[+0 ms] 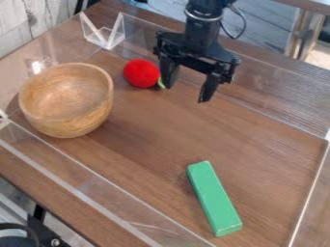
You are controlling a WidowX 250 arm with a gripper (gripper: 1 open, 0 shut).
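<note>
My black gripper (188, 79) hangs at the top centre of the camera view with its fingers spread open and nothing visible between them. Just left of its left finger sits a round red object (141, 71) with a small green tip at its right. A large wooden bowl (65, 101) stands at the left of the table. A green rectangular block (214, 197) lies at the lower right.
A clear folded plastic piece (103, 31) stands at the back left. The wooden table (154, 154) is bare through the middle and right except for the green block. Transparent edging runs along its borders, and a wooden frame rises at the top right.
</note>
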